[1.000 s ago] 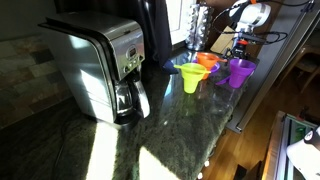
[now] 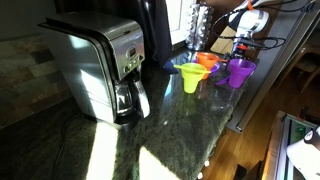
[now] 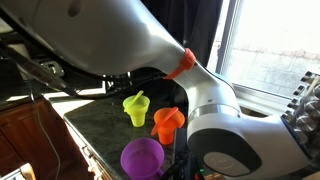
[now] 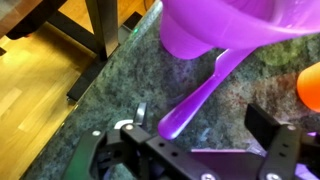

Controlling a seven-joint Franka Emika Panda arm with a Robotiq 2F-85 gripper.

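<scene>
In the wrist view my open gripper is above the dark counter, its two black fingers far apart. A purple spoon slants across the gap ahead of them, not gripped. Its far end runs close to a purple cup, which fills the top of that view; whether they touch I cannot tell. Another flat purple piece shows partly behind the fingers. An orange cup is at the right edge. The green cup stands left of the orange and purple cups in exterior view 1, with a green utensil across its rim.
A coffee maker stands at the left on the counter. The counter's edge and the wooden floor lie to the left in the wrist view. Open counter stretches in front of the cups.
The far arm and gripper in exterior view 1 have come slightly lower, closer to the purple cup. The cups and coffee maker stand where they were.
</scene>
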